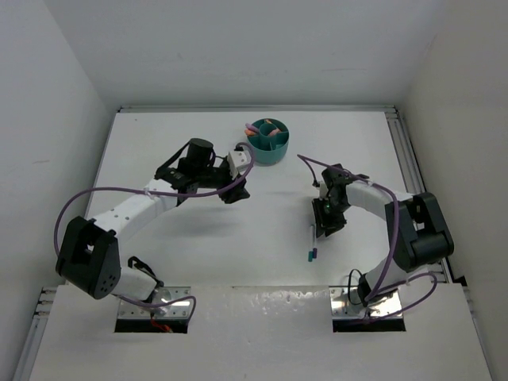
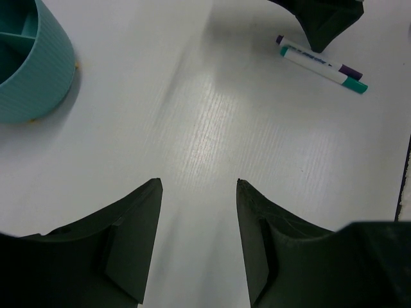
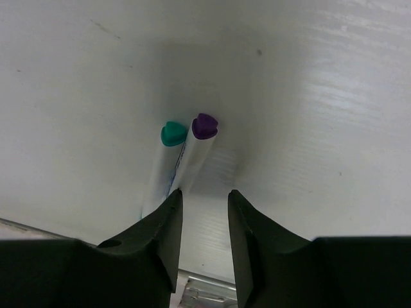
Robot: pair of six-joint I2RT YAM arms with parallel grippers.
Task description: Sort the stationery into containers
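Observation:
Two white markers, one with a green cap [image 3: 173, 133], one with a purple cap [image 3: 204, 126], lie side by side on the white table. My right gripper is low over them, its fingers apart, the purple-capped one reaching toward the gap; contact is unclear. My left gripper is open and empty over bare table, left of the markers. The teal divided container [image 1: 267, 155] stands at the back middle with items inside; its wall also shows at the upper left of the left wrist view.
The left and back left of the table [image 1: 159, 135] are clear, as is the back right. Metal rails border the table, and a dark cable loop lies at the front right.

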